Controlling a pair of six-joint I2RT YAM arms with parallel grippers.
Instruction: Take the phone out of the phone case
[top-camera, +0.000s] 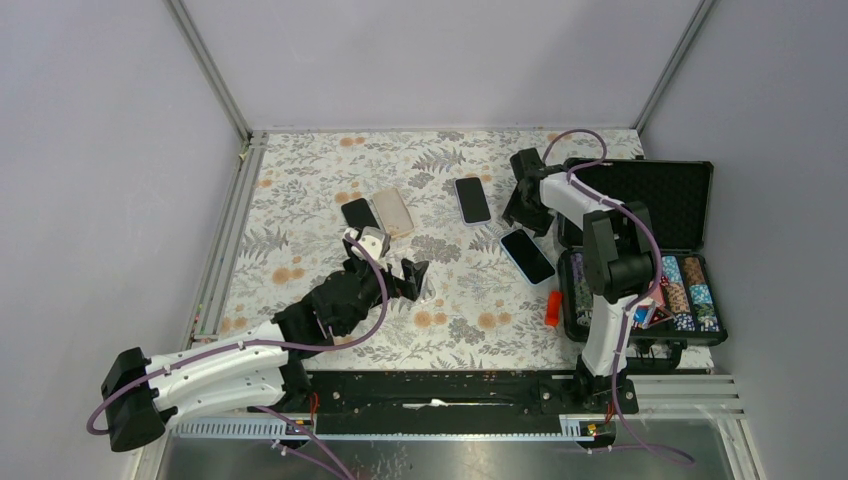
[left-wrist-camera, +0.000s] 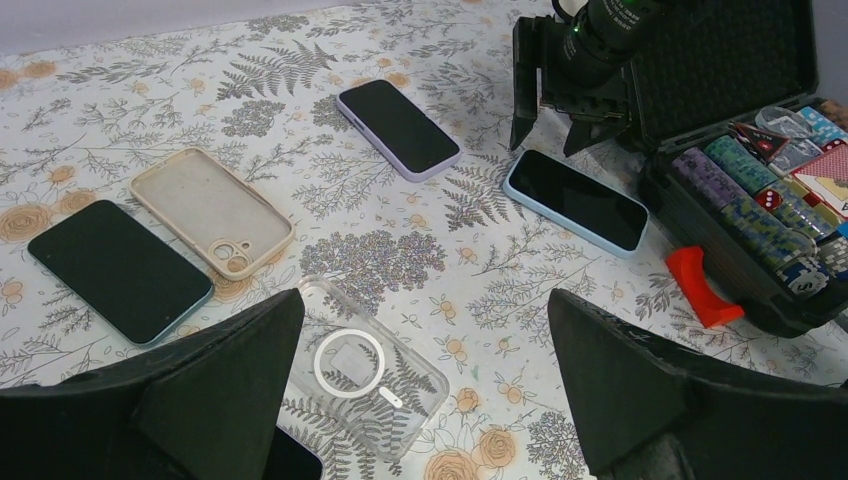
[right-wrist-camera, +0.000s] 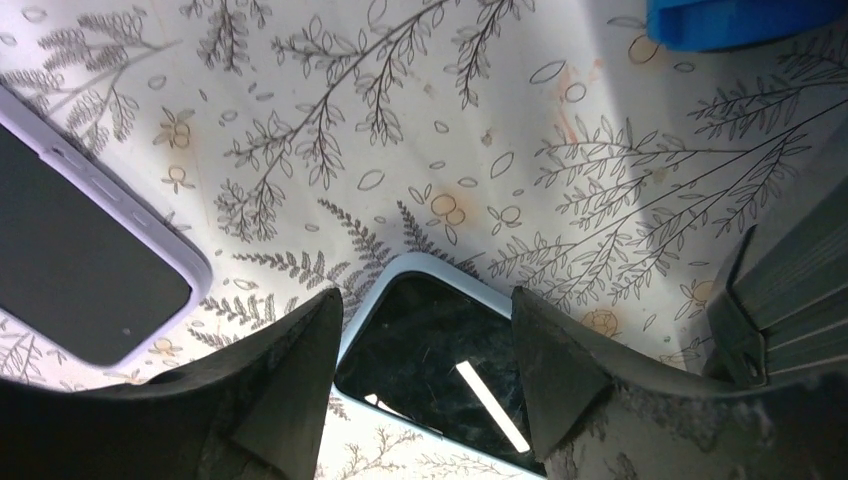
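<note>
A phone in a light blue case (top-camera: 527, 256) lies right of center, screen up. Just above its upper end is my right gripper, its fingers apart with no object held. A phone in a lilac case (left-wrist-camera: 398, 128) lies to its left. Farther left are a bare phone (left-wrist-camera: 120, 272) beside an empty beige case (left-wrist-camera: 210, 195), and an empty clear case (left-wrist-camera: 410, 400). My left gripper hangs open over the lower left-middle of the table, above the clear case.
An open black case of chips and cards (top-camera: 640, 320) fills the right side. A red piece (top-camera: 552, 308) lies beside it. A blue object (right-wrist-camera: 740, 20) shows in the right wrist view. The table's left and back are clear.
</note>
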